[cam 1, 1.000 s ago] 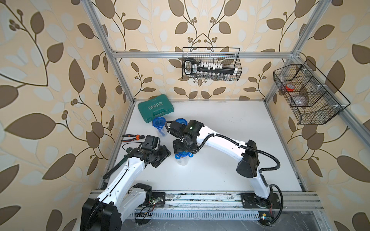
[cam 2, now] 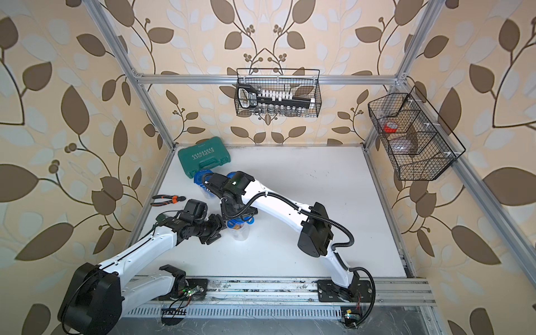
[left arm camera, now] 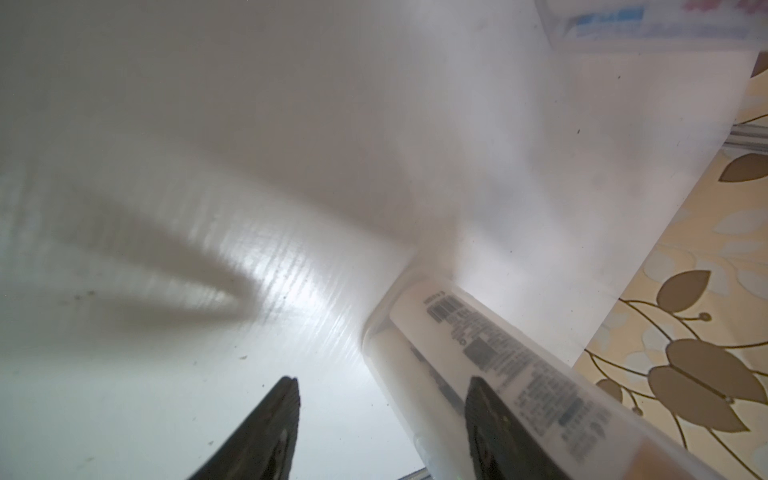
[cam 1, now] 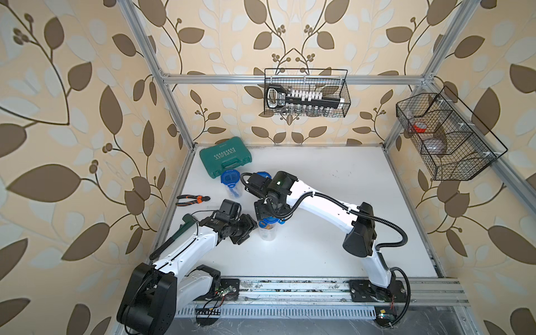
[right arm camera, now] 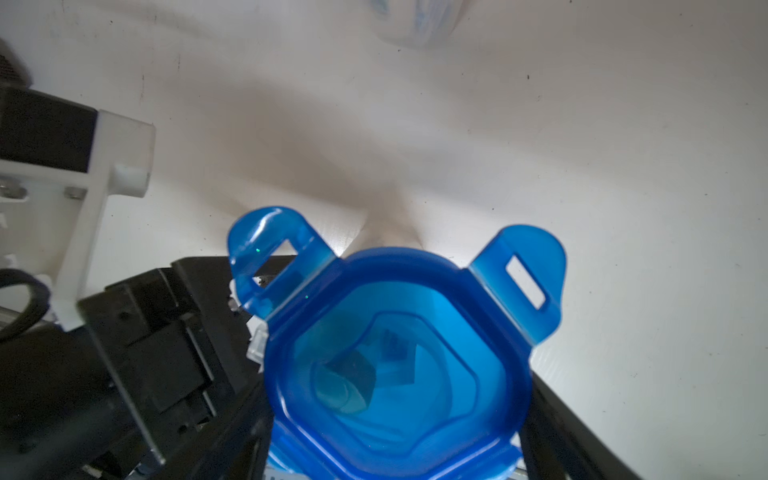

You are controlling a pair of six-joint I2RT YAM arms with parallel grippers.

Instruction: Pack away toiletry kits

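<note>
A clear toiletry container (cam 1: 267, 231) with blue lid (right arm camera: 400, 376) stands upright near the table's middle. My right gripper is over it, fingers apart either side of the lid; whether they touch is unclear. In the left wrist view, the side of a clear container (left arm camera: 488, 376) holding white printed items lies beside my left gripper, whose fingers are apart with table between them. Two more blue-lidded containers (cam 1: 230, 177) stand behind, one partly hidden by the right arm.
A green case (cam 1: 225, 157) lies at the back left, pliers (cam 1: 192, 200) and a dark green tool (cam 1: 170, 240) on the left. Wire baskets (cam 1: 307, 92) hang on the back and right walls. The table's right half (cam 1: 357, 173) is mostly clear.
My left gripper has moved rightward and slightly down, closer to the front container. My right gripper has shifted slightly rightward and up, and the container under it slightly rightward.
</note>
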